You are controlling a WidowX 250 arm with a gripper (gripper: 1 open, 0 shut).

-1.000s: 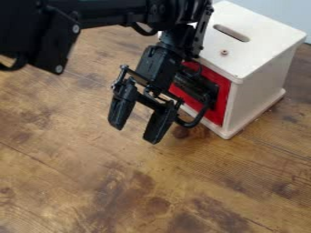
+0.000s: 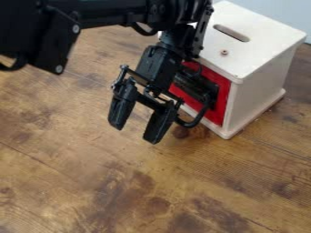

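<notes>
The black robot arm reaches down from the top left, and its gripper hangs over the wooden floor in front of a white box. Its two fingers stand apart, open, with nothing visible between them. Behind the arm, the box's red front is partly hidden by the wrist, cables and dark parts.
The wooden floor is bare to the left and across the foreground. The box takes up the upper right, with a slot in its top and a pale wall behind it.
</notes>
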